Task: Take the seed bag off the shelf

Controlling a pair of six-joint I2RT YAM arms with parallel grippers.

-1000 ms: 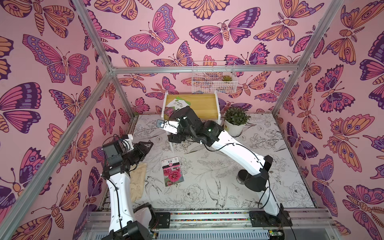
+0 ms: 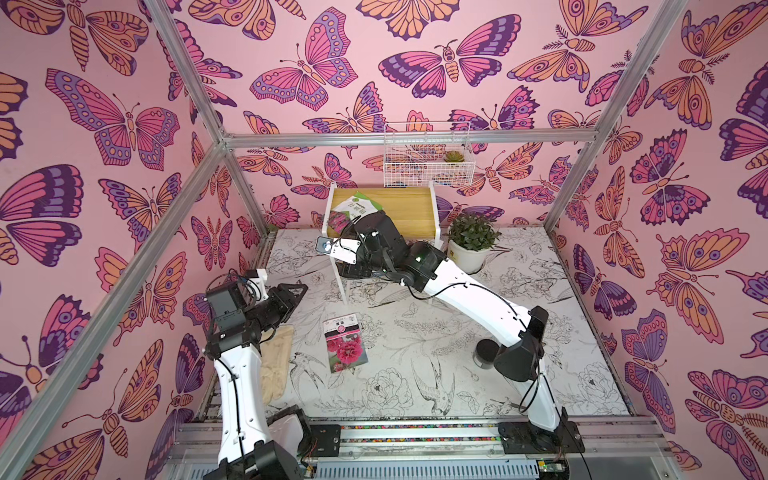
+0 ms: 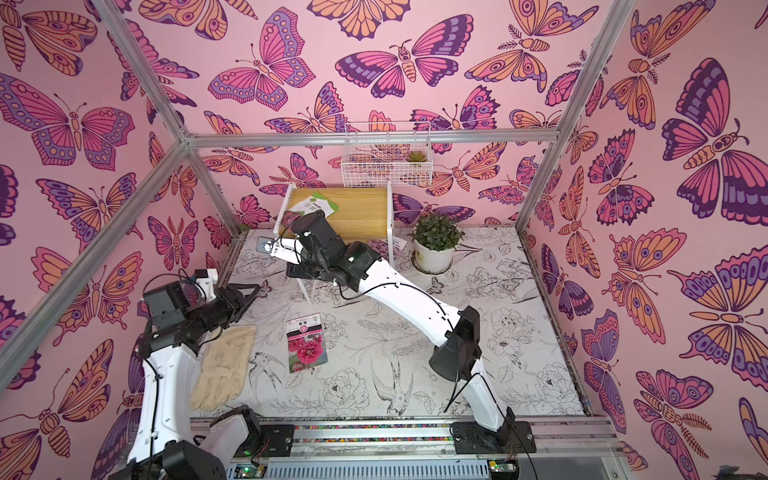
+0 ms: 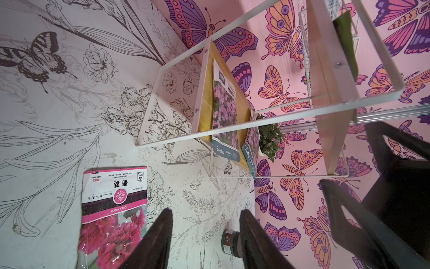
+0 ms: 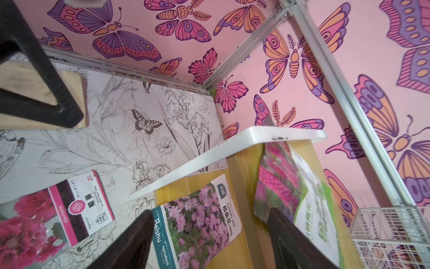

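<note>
A pink-and-green seed bag [image 2: 353, 208] lies on the top board of the small wooden shelf [image 2: 400, 214], at its left side. On the lower board are purple-flower seed bags; one purple-flower bag [image 5: 197, 222] shows clearly in the right wrist view. My right gripper is in front of the shelf, its fingers apart with nothing gripped between them. Its right finger [image 5: 293, 242] overlaps the top bag in that view; contact cannot be told. Off to the left of the shelf, my left gripper is open and empty. A hollyhock seed bag [image 2: 345, 344] lies flat on the table.
White side frames [image 5: 233, 145] bound the shelf. A potted plant [image 2: 472, 240] stands at its right, and a wire basket [image 2: 428, 168] hangs behind. A pair of beige gloves [image 3: 224, 368] lies near the left arm. A dark jar [image 2: 485, 353] stands beside the right arm. The front middle is clear.
My right arm has shifted only slightly around the shelf's front left. The left arm and the bags look unmoved.
</note>
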